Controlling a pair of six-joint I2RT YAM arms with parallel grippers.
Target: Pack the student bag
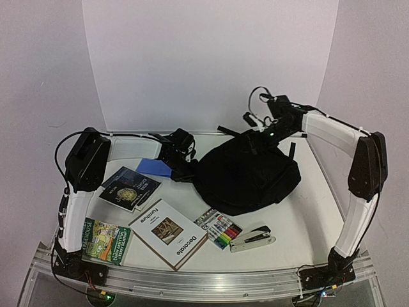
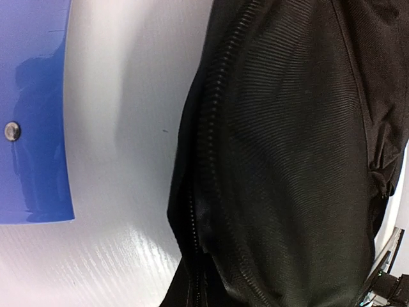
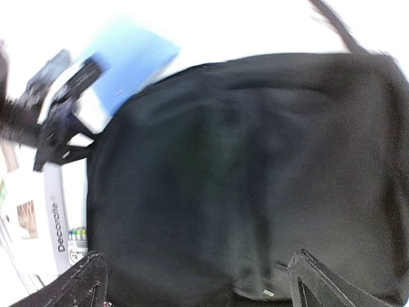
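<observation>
The black student bag lies on the table with its dark top panel over the opening, so its inside is hidden. At its left edge my left gripper is low and pinches the zipper edge; the left wrist view shows the dark fingers closed around that zipped rim of the bag. Above the bag's back part hovers my right gripper, its fingers spread wide with no cloth held between them. Left of the bag lies a blue folder, partly behind the left arm.
Books lie at left and front: a dark book, a green book and the white Decorate book. Markers and a stapler sit before the bag. The table's right side is clear.
</observation>
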